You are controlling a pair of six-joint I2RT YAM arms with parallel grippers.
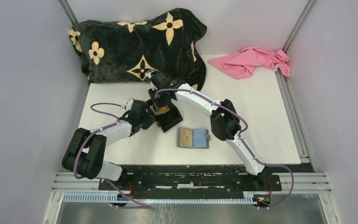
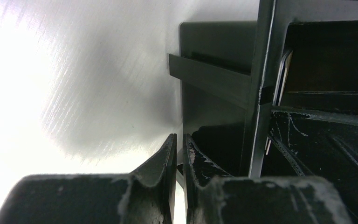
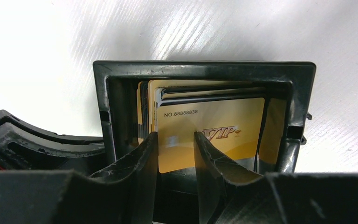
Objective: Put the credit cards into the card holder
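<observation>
The black card holder (image 1: 170, 120) stands left of centre, between both grippers. In the right wrist view gold VIP cards (image 3: 228, 114) and darker cards lie stacked in its frame (image 3: 205, 70). My right gripper is over the front gold card, fingertips a little apart at its left part; whether they pinch it is unclear. My left gripper is at the holder's side (image 2: 214, 107), fingertips close together with a narrow gap, nothing visible between them.
A grey tray (image 1: 199, 137) with a gold and a blue compartment lies at the front centre. A dark patterned cushion (image 1: 112, 51) and pink cloth (image 1: 247, 63) are at the back. The table's right side is clear.
</observation>
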